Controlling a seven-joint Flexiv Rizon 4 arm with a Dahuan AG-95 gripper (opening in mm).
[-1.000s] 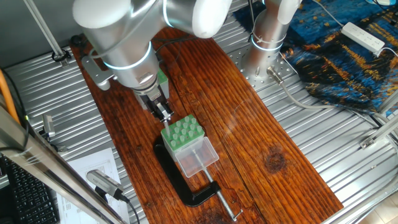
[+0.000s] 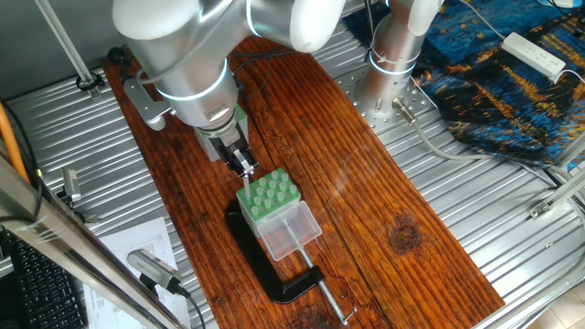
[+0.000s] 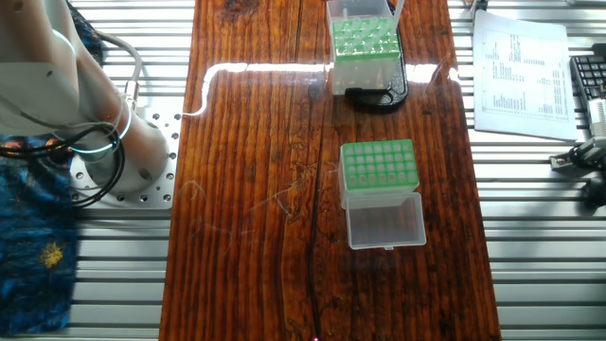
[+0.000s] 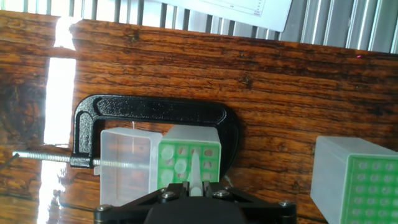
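Observation:
My gripper (image 2: 246, 171) is shut on a translucent pipette tip (image 4: 195, 167), which points away from the fingers. In exterior view 1 it is over the back-left corner of a green-topped tip rack (image 2: 271, 194). Several tips stand in this rack. Some holes on the side by the gripper look empty in the wrist view. Whether the held tip has entered a hole cannot be told. A second green-topped rack (image 3: 379, 165), its holes showing no raised tips, stands apart with its clear lid (image 3: 386, 222) open.
A black C-clamp (image 2: 266, 267) lies around the first rack, its screw (image 2: 331, 301) running under that rack's open clear lid (image 2: 292, 232). The wooden board (image 2: 384, 219) is bare toward the robot base.
Since about a second ago, the arm and gripper have shifted slightly right in exterior view 1.

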